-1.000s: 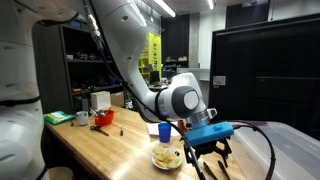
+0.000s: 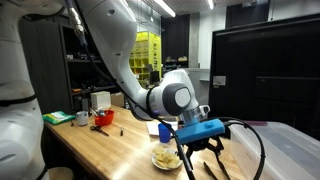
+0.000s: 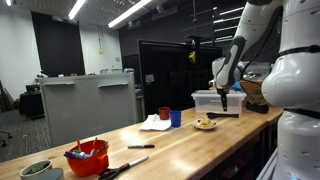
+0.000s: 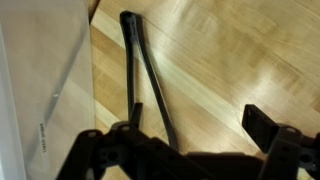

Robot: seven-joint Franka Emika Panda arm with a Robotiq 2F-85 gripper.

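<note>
Black tongs [image 4: 146, 75] lie on the wooden table in the wrist view, their joined end toward the top and their two arms spread slightly downward. My gripper is open above the table, with one arm of the tongs between its fingers. The tongs lie toward the left finger [image 4: 125, 140], apart from the right finger [image 4: 262, 127]; their lower ends run down near the gripper's body. In exterior view 1 the arm's head hangs low over the table's right part, beside a plate of yellow food [image 2: 167, 157].
A clear plastic bin [image 3: 215, 100] borders the work area. Along the table stand a blue cup [image 3: 175, 118], a red cup [image 3: 164, 113], a white cloth [image 3: 155, 123] and a red container [image 3: 88, 158] of utensils. Scissors [image 3: 125, 165] and a dark-handled tool [image 3: 142, 147] lie in front.
Compared with one second ago, the arm's head has shifted slightly left in exterior view 1, now partly covering the plate's side. Over the last second the arm has shifted slightly to the left in exterior view 1.
</note>
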